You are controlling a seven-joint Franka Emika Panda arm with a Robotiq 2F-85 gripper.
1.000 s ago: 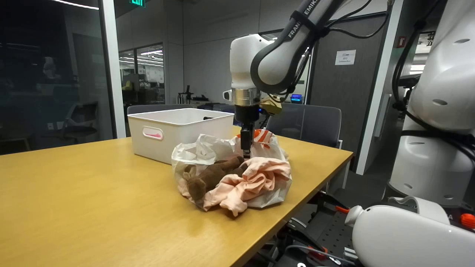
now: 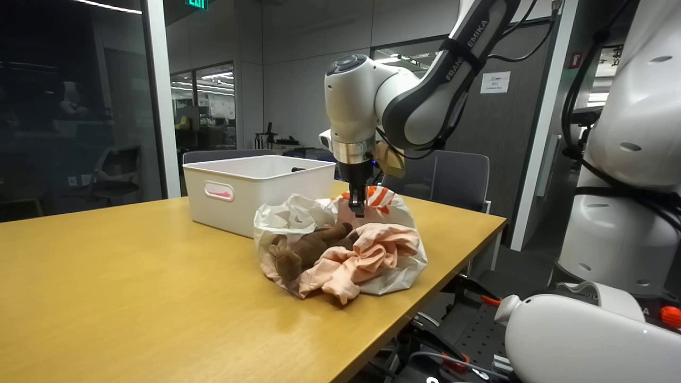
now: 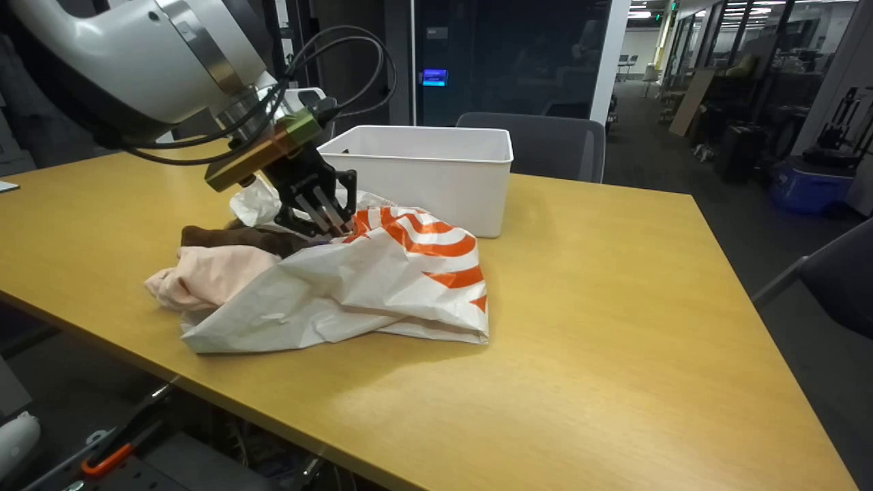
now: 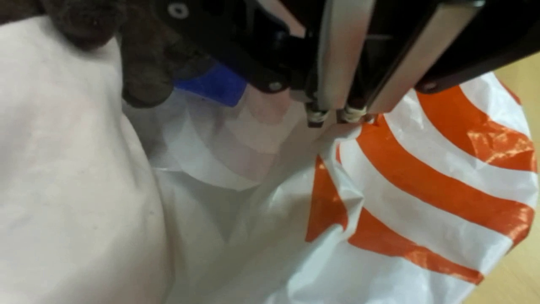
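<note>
A white plastic bag with orange stripes (image 3: 417, 254) lies on the table with its mouth spread. A brown plush toy (image 2: 305, 251) and a pale pink cloth (image 2: 370, 252) lie at its opening. Inside the bag, the wrist view shows part of a blue object (image 4: 217, 87). My gripper is over the bag's striped side, its fingertips pointing down and a narrow gap between them. A crumpled peak of the bag rises right at the tips; whether any plastic is caught there is unclear. In exterior view 2 the gripper (image 3: 333, 229) hangs just behind the bag's raised edge.
A large white bin (image 2: 239, 198) stands close behind the bag; a small dark item shows at its rim. The wooden table (image 3: 622, 327) is clear beyond the striped side of the bag and in its near left part in exterior view 1.
My gripper has tilted, its tips toward the bag's striped side, and shifted slightly right in exterior view 1. The bag, plush toy and cloth have slid a little to the right, and the striped side stands broader.
</note>
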